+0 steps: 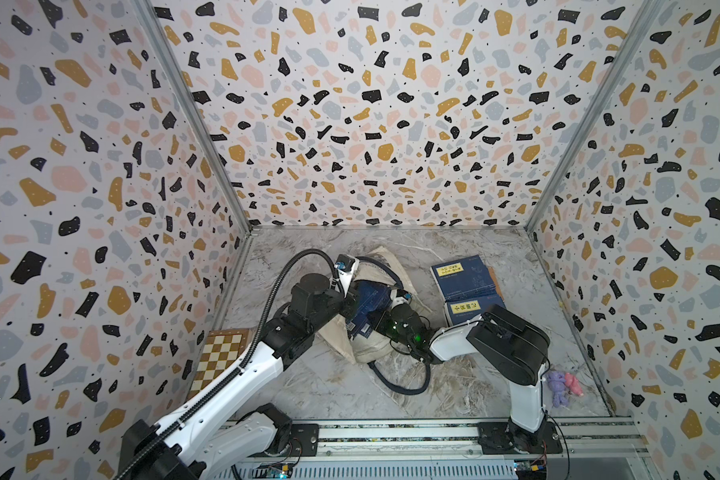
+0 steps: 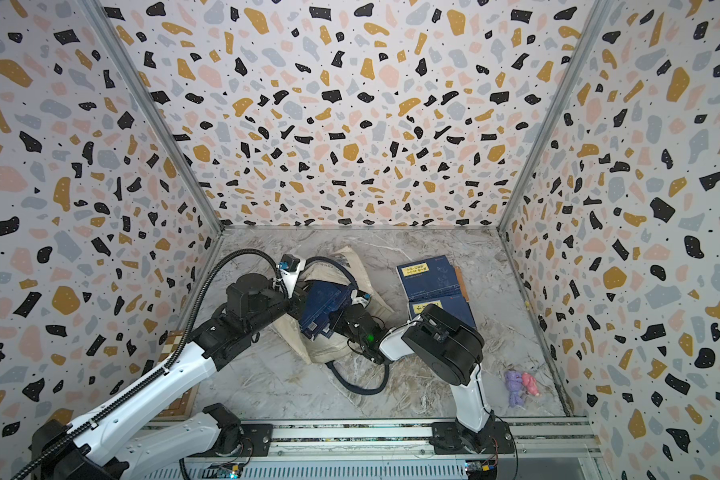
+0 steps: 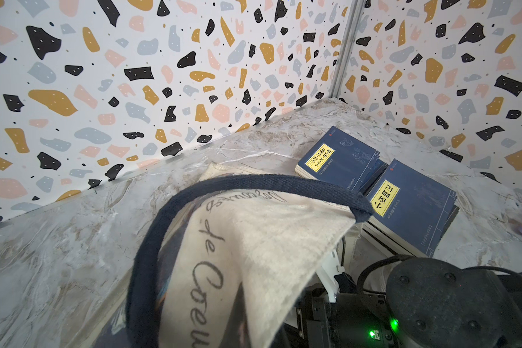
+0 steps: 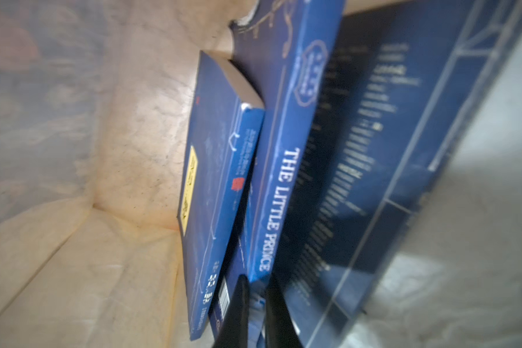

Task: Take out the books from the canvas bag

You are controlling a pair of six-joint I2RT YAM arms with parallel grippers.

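Observation:
The canvas bag lies open mid-table, with blue books inside. In the right wrist view, The Little Prince lies between a slimmer book and a large dark-blue book; my right gripper is shut on The Little Prince's lower end, its fingers dark at the frame's bottom. My left gripper is at the bag's left rim; its fingers are hidden, and in the left wrist view a canvas flap with a navy handle fills the lower middle.
Stacked blue books lie right of the bag. A chessboard is at front left; purple and pink toys sit at front right. Bare table lies behind the bag.

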